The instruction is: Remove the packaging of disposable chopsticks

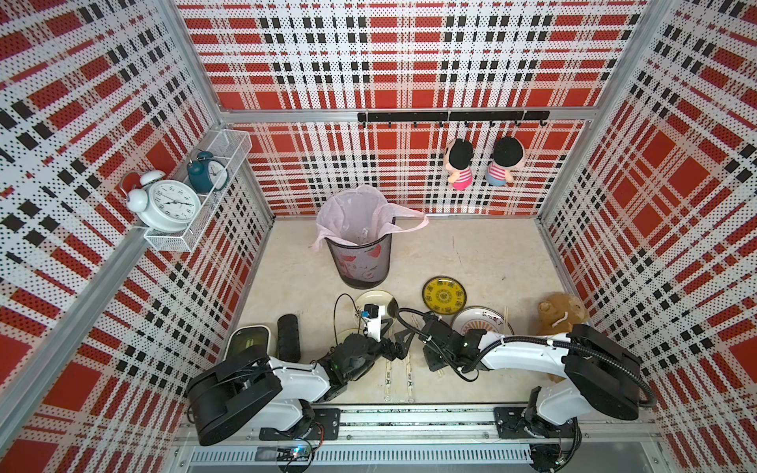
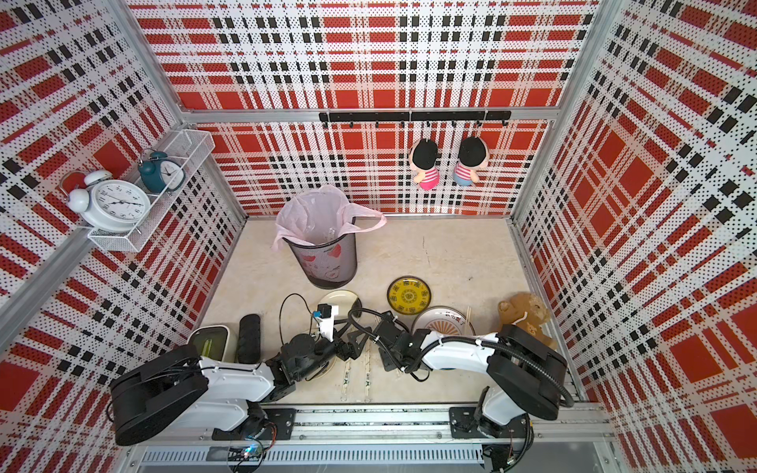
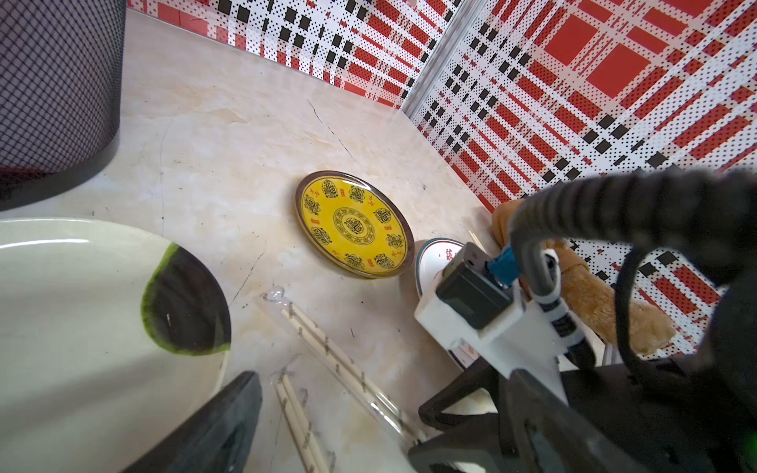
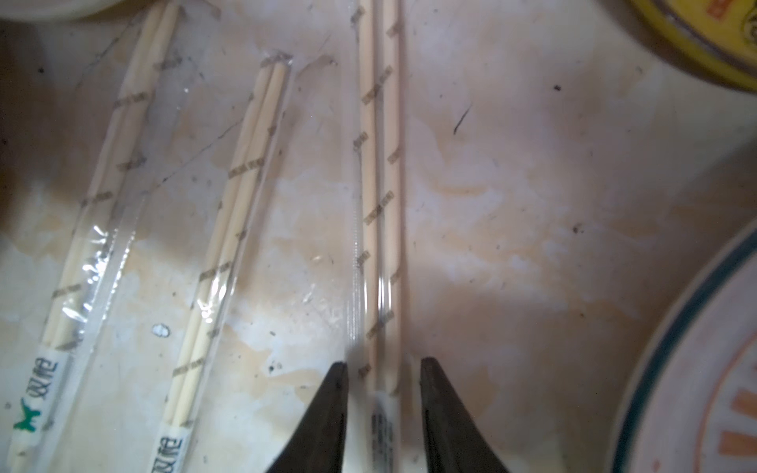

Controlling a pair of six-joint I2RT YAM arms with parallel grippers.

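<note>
Three wrapped pairs of chopsticks lie on the table in the right wrist view: a right-hand packet, a middle packet and a left packet. My right gripper straddles the right-hand packet near its white printed label, one finger on each side. The fingers are part open, with a gap on both sides of the wrapper. Above the table, to the left of the packets, my left gripper stands open; nothing is between its fingers. In the left wrist view two packets show, including a near one.
A bin with a pink liner stands at the back. Around the packets sit a cream plate, a yellow plate and a white plate. My two arms are close together in the middle. The back right of the table is clear.
</note>
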